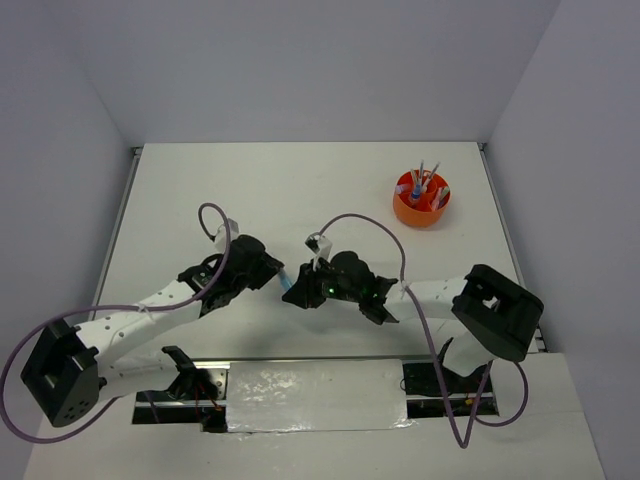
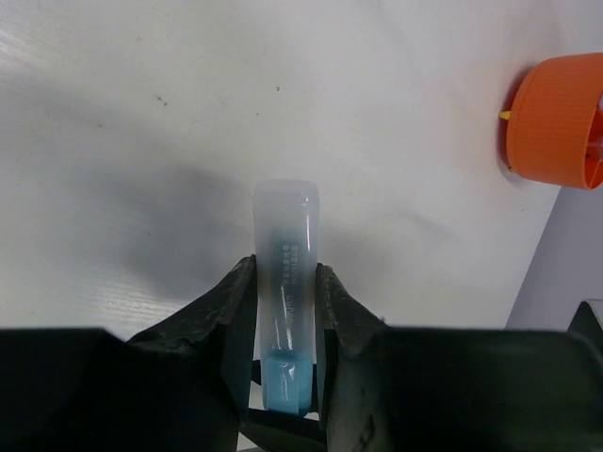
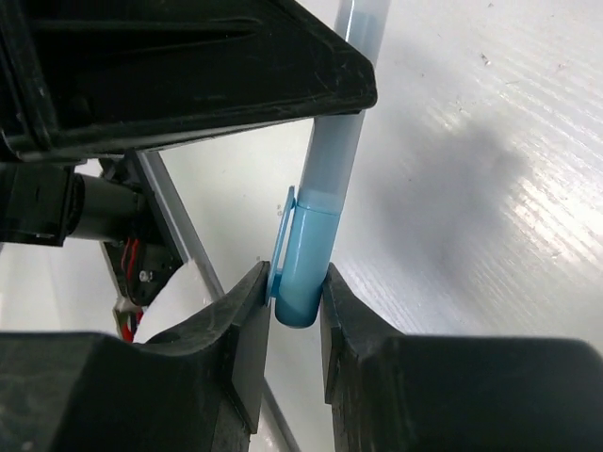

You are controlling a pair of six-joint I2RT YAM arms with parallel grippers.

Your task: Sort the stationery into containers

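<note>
A translucent pen with a light-blue cap (image 1: pixel 285 280) hangs between my two grippers at the middle of the top view. In the left wrist view my left gripper is shut on the pen's clear body (image 2: pixel 285 235). In the right wrist view the capped end (image 3: pixel 306 254) sits between the fingertips of my right gripper, which lie close against it; whether they grip it firmly is hard to tell. An orange container (image 1: pixel 420 214), holding several pens, stands at the back right, also seen at the edge of the left wrist view (image 2: pixel 546 122).
The white table (image 1: pixel 250 170) is otherwise clear at the back and left. Grey walls surround it on the sides and back.
</note>
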